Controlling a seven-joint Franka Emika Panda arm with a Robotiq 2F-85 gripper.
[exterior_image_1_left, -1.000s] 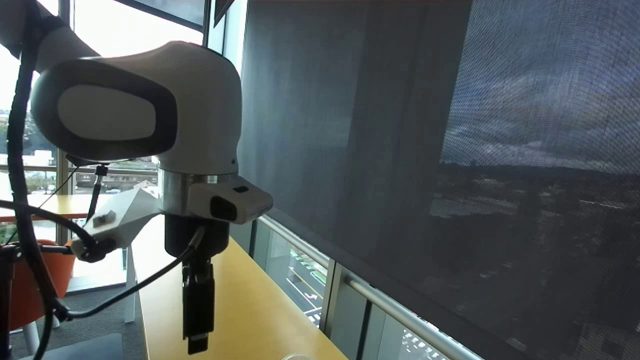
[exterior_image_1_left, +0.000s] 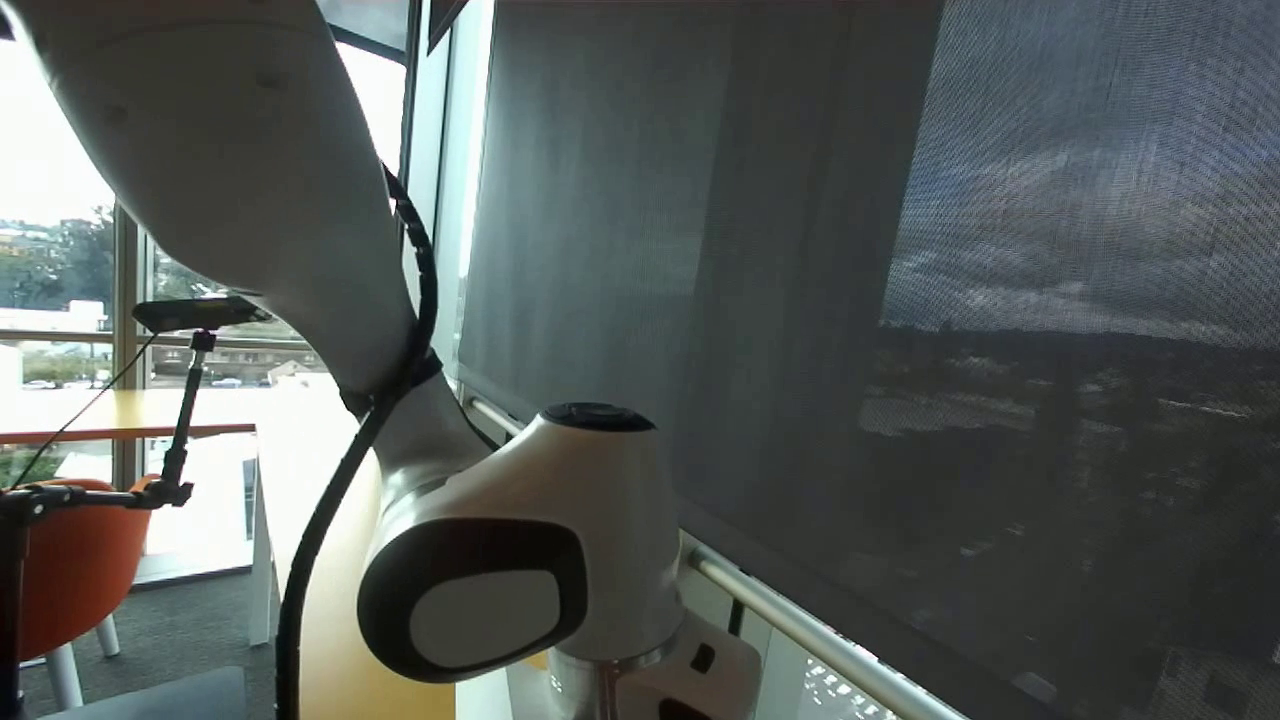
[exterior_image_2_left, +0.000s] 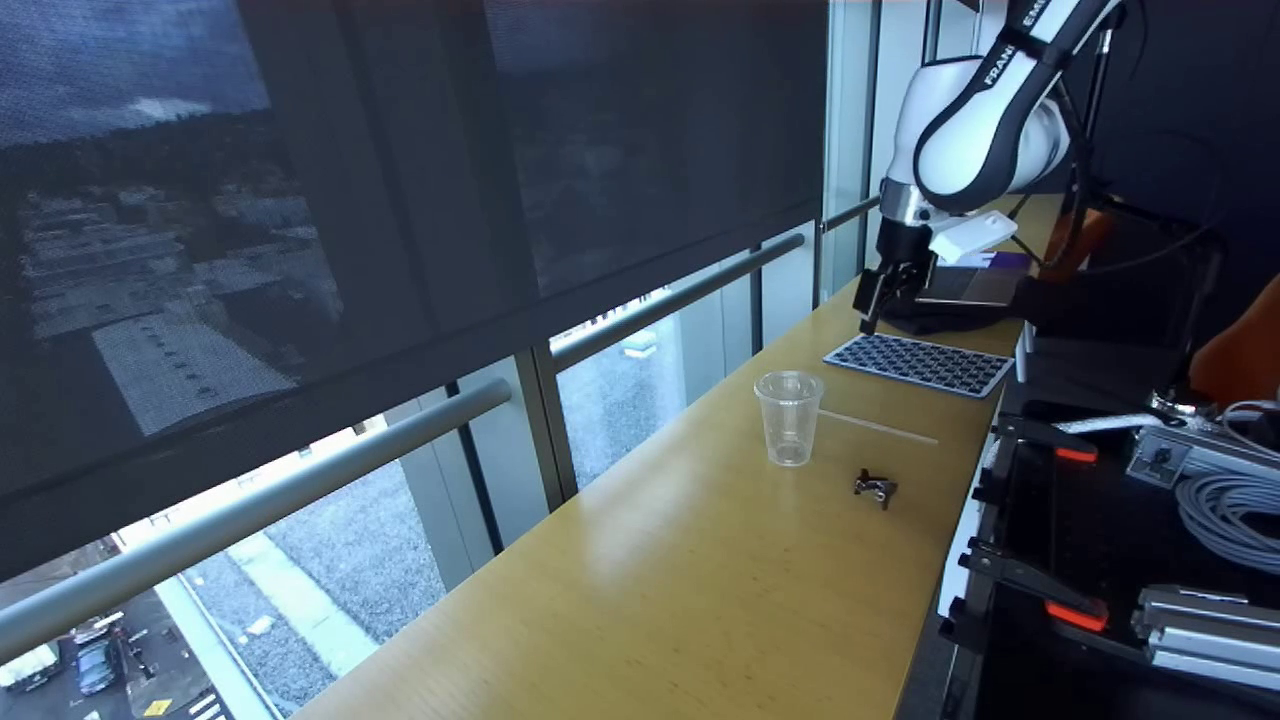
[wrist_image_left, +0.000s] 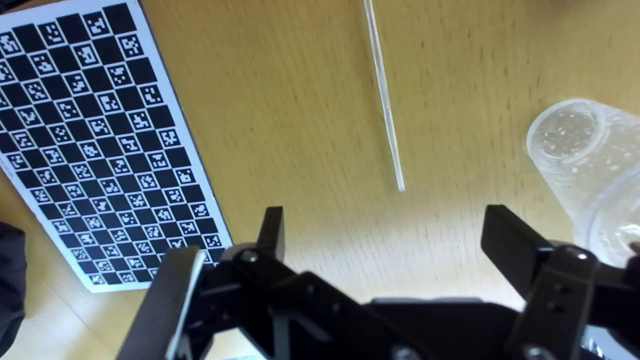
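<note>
With its fingers wide apart and nothing between them, my gripper hangs open above the table. In exterior view 2 the gripper (exterior_image_2_left: 882, 300) appears by the left corner of the checkered board (exterior_image_2_left: 924, 364). A clear plastic cup (exterior_image_2_left: 789, 420) stands upright on the wooden table; in the wrist view the cup (wrist_image_left: 570, 141) is at the right, partly behind a finger. A thin pale stick, perhaps a straw (wrist_image_left: 385, 99) lies flat between board and cup, its near end just beyond the fingertips. Exterior view 1 cuts off the gripper below the frame.
A small dark object (exterior_image_2_left: 877, 487) lies near the cup. Behind the board is a laptop (exterior_image_2_left: 986, 286). The window rail (exterior_image_2_left: 684, 300) runs along one side of the table; clamps and cables (exterior_image_2_left: 1236, 510) occupy the other. The table's near part (exterior_image_2_left: 672, 624) is bare.
In exterior view 1 the arm has come down and to the right, looming larger. Its gripper, visible a second ago, is now below the frame.
</note>
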